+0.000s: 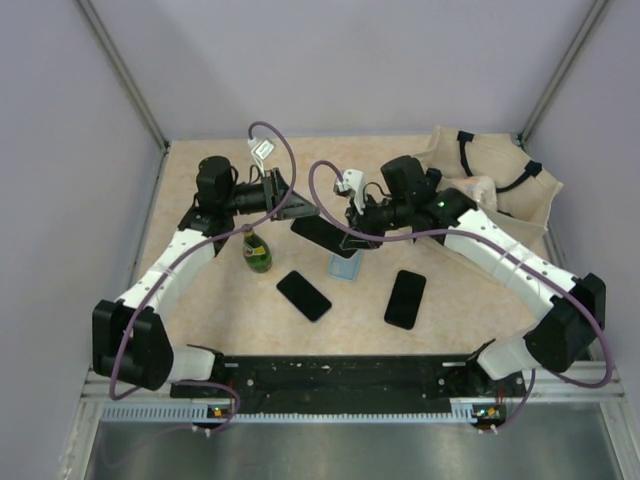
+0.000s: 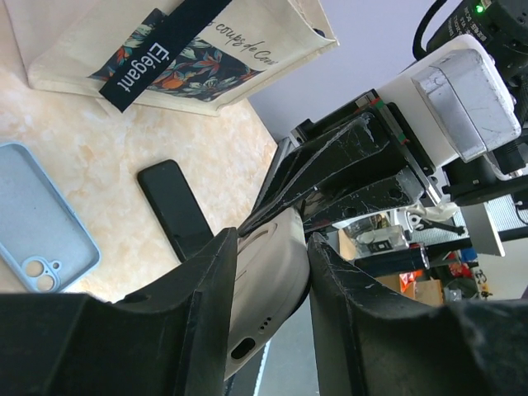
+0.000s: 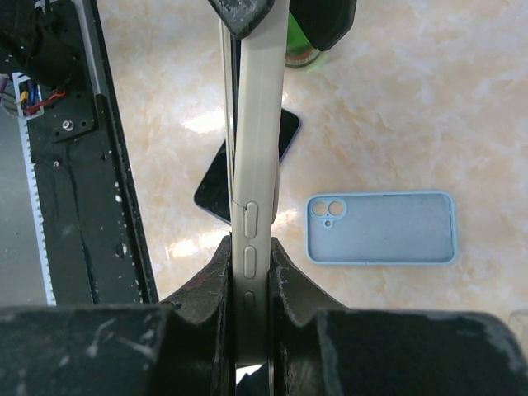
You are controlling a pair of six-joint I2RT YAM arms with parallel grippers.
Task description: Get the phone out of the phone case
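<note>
A phone in a pale case [image 1: 320,234] hangs over the table between both grippers, its dark face up in the top view. My right gripper is shut on its right end; in the right wrist view its side buttons show, with a thin gap along the other edge. My left gripper [image 1: 290,204] is at the upper left end, its open fingers around the phone's corner; in the left wrist view the charging-port end [image 2: 260,318] sits between them.
A light blue case [image 3: 379,235] lies below, with dark phones [image 1: 304,295] either side. A green bottle [image 1: 256,255] stands left, a cream bag [image 1: 500,180] back right.
</note>
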